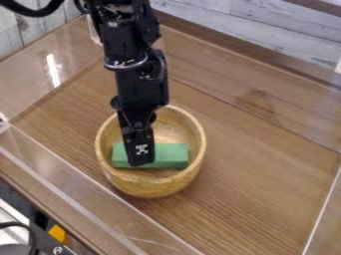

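Note:
A round wooden bowl stands in the lower middle of the table, with a green rectangular block lying across its inside. My black gripper reaches down from above into the bowl, its fingertips over the left part of the block and partly hiding it. The gripper is open; whether the fingertips touch the block cannot be told from this view.
The wooden table is clear to the right and behind. A clear rail or panel runs along the left front edge, with a small yellow object beyond it at the lower left. A pale plank wall stands at the back.

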